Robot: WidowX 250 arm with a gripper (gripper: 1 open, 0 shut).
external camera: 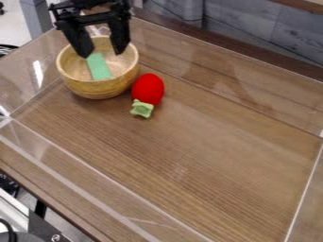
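Observation:
A black gripper (93,34) hangs over a round tan bowl (106,86) at the upper left, its fingers apart. A mint-green block (98,67) lies inside the bowl. Just right of the bowl sit a red rounded object (149,89) and, below it, a small light-green piece (143,111). Nothing shows between the fingers.
The wooden table (202,170) is clear across its middle, right and front. Its edges and a raised, clear plastic border run along the sides and back. Cables show at the lower left corner.

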